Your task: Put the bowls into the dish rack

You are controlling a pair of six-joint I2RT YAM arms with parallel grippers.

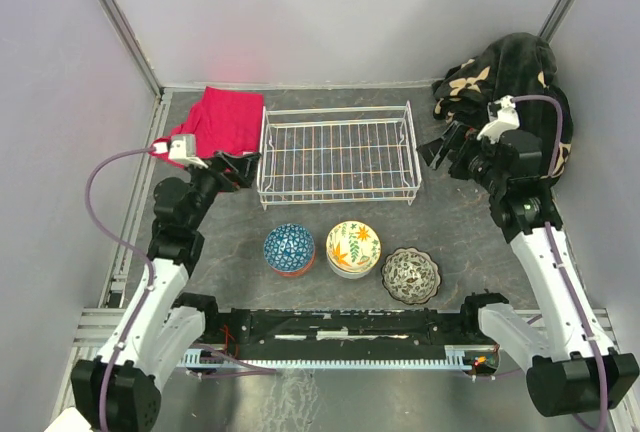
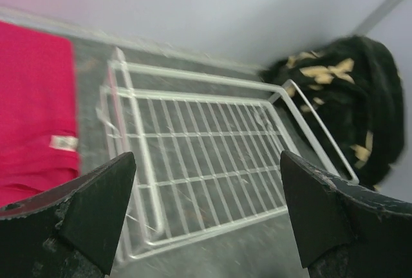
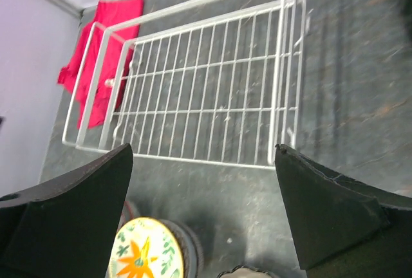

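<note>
A white wire dish rack [image 1: 338, 193] sits empty at the back middle. In front of it stand a blue patterned bowl [image 1: 288, 244], a cream floral bowl [image 1: 352, 245] with another beneath it, and a scalloped patterned bowl [image 1: 410, 276]. My left gripper [image 1: 238, 170] hangs open by the rack's left end, with nothing between its fingers. My right gripper [image 1: 440, 152] is open off the rack's right end, also empty; in its wrist view the floral bowl [image 3: 138, 252] shows at the bottom.
A red cloth [image 1: 225, 122] lies at the back left, a dark patterned blanket [image 1: 515, 92] at the back right. Walls enclose the table on the back and sides. Bare table shows around the bowls.
</note>
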